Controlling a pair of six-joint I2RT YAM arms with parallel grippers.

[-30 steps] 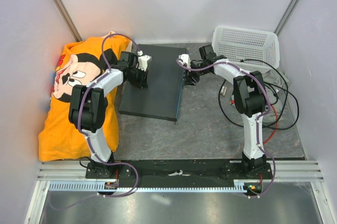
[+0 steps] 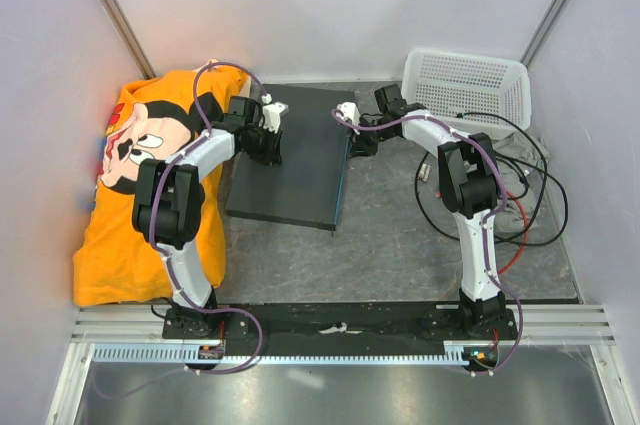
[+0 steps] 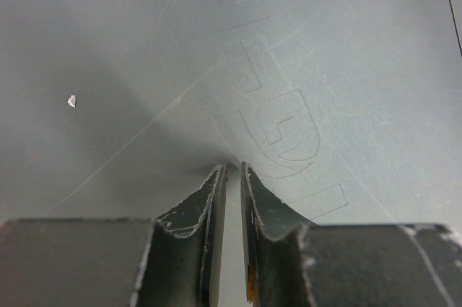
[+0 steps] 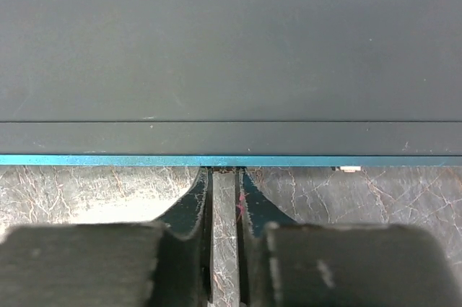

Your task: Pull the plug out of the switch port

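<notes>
A large flat dark switch box (image 2: 290,180) lies mid-table, with a blue strip (image 4: 108,159) along its right side. My left gripper is over the box's top, its fingertips close together with a narrow gap and nothing visible between them. My right gripper is at the box's right edge, fingertips near the blue strip with a narrow gap between the fingers. A small pale piece (image 4: 350,168) shows under that edge. I cannot make out a plug or port; the edge's face is mostly hidden.
An orange cartoon cloth (image 2: 110,255) covers the left side. A white basket (image 2: 470,80) stands at the back right, beside loose black and red cables (image 2: 560,215). Bare floor (image 2: 390,255) lies at the front middle.
Both arms are nearly still; the right one has shifted very slightly at the box's edge.
</notes>
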